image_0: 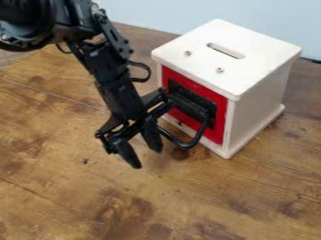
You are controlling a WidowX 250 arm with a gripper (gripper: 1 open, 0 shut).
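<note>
A cream wooden box with a slotted top stands at the right, with a red front panel holding a black fixture and a looped black handle that sticks out low toward the arm. My black gripper hangs open just left of the handle, fingertips pointing down above the wood floor, nothing visible between them.
The wooden surface is clear in front and to the left of the box. A pale wall stands behind the box.
</note>
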